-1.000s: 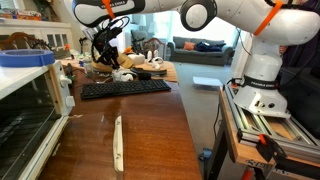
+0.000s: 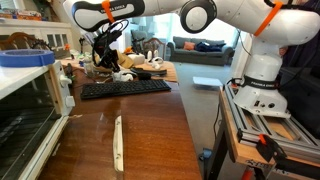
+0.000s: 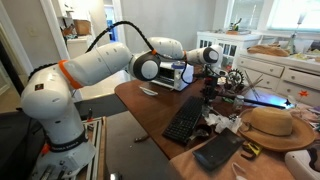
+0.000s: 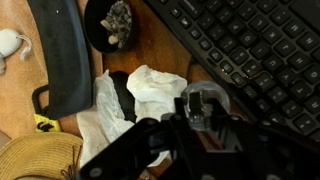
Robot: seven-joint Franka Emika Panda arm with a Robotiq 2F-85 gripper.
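Note:
Over the far end of the wooden table, my gripper is shut on a small pale object (image 4: pixel 197 106) with a round, clear-looking rim; its exact kind is hard to tell. A black keyboard (image 4: pixel 250 55) shows beneath and beside it in the wrist view. Crumpled white cloth or paper (image 4: pixel 155 92) lies close by on the other side. From exterior view 1, the gripper (image 2: pixel 104 52) hangs behind the keyboard (image 2: pixel 125 88), and the held object cannot be made out there.
A dark bowl (image 4: pixel 111 24) with small contents and a black tray-like piece (image 4: pixel 55 55) lie near the cloth. A straw hat (image 3: pixel 272 127) sits along the table's side. The front table surface is mostly clear, apart from a pale strip (image 2: pixel 118 145).
The arm and gripper have shifted only slightly at the far end of the table. The keyboard and the pale strip have not moved.

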